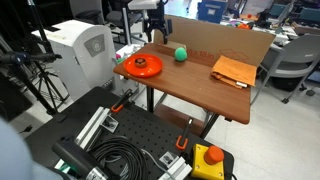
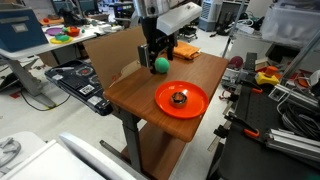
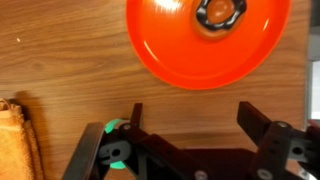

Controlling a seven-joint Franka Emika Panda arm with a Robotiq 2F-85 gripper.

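Observation:
A round green object (image 1: 180, 54) rests on the wooden table, just behind and right of the red-orange plate (image 1: 143, 74) in exterior view 1. On the plate lies a dark brown ring-shaped item (image 2: 179, 99). My gripper is open, nothing between its fingers. In the wrist view the plate (image 3: 180, 70) fills the top, while the green object (image 3: 118, 165) is partly hidden behind the left finger. Exterior view 1 has the gripper (image 1: 156, 37) above the table's back edge, left of the green object.
A folded orange cloth (image 1: 234, 71) occupies the right of the table. The wooden tabletop (image 1: 195, 87) is bare at its front and middle. A cardboard panel (image 1: 215, 40) stands along the back edge.

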